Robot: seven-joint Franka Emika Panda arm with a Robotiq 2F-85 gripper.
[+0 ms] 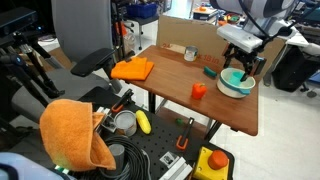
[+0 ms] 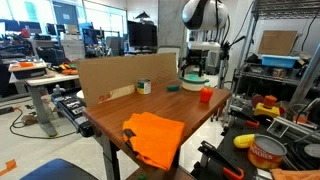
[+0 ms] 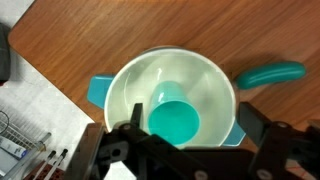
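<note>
A white bowl point(image 1: 234, 92) with blue side handles rests near the right end of the wooden table. Inside it is a teal cup point(image 3: 174, 120), its round face turned up to the wrist camera. Just above the bowl hangs my gripper, open, its dark fingers point(image 3: 122, 146) spread on either side of the cup in the wrist view. The teal cup shows between the fingers. Whether the fingertips are below the bowl's rim I cannot tell.
Beside the bowl lies a green object point(image 3: 270, 75). A red tomato-like object point(image 1: 198, 91) sits nearer the table's front edge. An orange cloth point(image 1: 132, 68) and a metal can point(image 1: 190, 53) are farther left. Cardboard point(image 2: 110, 78) stands along the back.
</note>
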